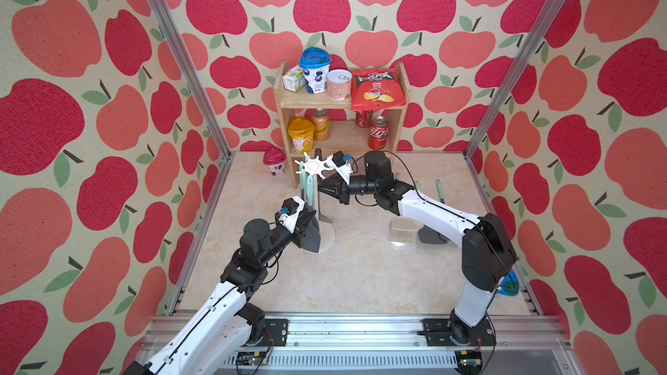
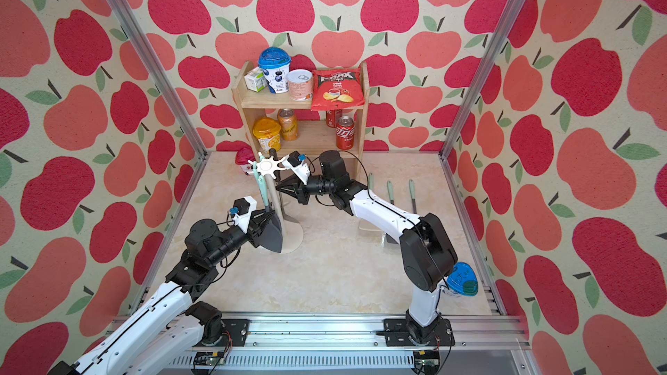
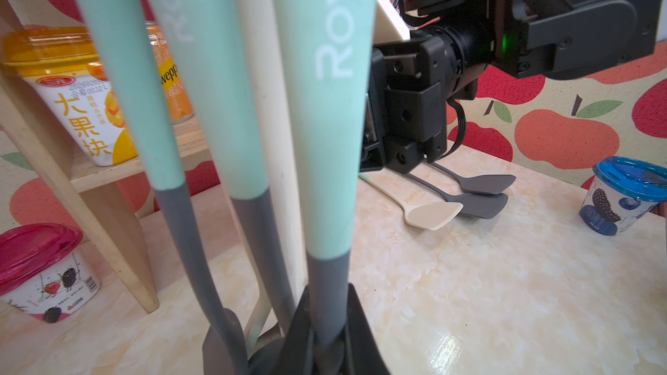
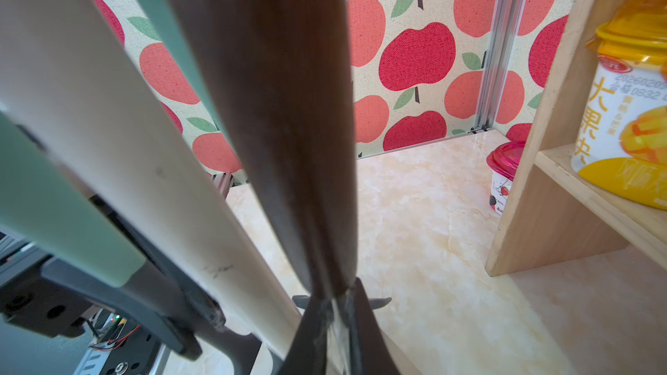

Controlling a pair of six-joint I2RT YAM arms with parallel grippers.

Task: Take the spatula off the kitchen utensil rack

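A white utensil rack (image 1: 314, 166) with a star-shaped top stands left of the table's middle. Several mint-handled utensils with grey necks hang on it. My left gripper is shut on the grey neck of the nearest one, a mint-handled spatula (image 3: 325, 118), whose dark blade (image 2: 271, 234) shows below. On the rack's other side hangs a utensil with a dark brown handle (image 4: 285, 125) and a thin metal shaft. Just under that handle, my right gripper is shut on the metal shaft, close beside the rack's white pole (image 4: 173, 173). The brown-handled utensil's lower end is hidden in the right wrist view.
A wooden shelf (image 1: 347, 102) with cups, cans and a chip bag stands behind the rack. Loose spatulas (image 3: 479, 202) lie to the right, partly under the right arm. A blue-lidded cup (image 2: 461, 280) sits at the right edge. The front middle of the table is clear.
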